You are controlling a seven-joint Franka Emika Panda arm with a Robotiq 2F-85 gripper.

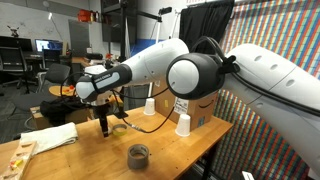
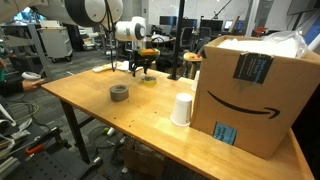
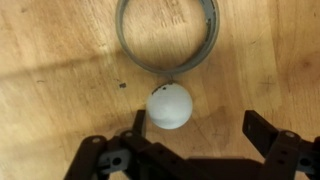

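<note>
A small white round object (image 3: 169,106) rests on the wooden table, nearer the left finger than the right one in the wrist view. My gripper is open just above it, pointing down, with nothing held. A thin grey ring (image 3: 168,68) lies right beside the white object, cut off by the top of that view. From outside, the gripper (image 1: 103,122) hangs low over the far part of the table beside the same ring (image 1: 120,128). Exterior view 2 shows the ring (image 2: 150,81) close to the arm; the white object is hard to make out there.
A grey round container (image 1: 138,157) stands nearer the front. White cups (image 1: 183,125) and a large cardboard box (image 2: 240,100) take up the box side. A white cloth (image 1: 48,138) and a tray (image 1: 17,160) lie at the left.
</note>
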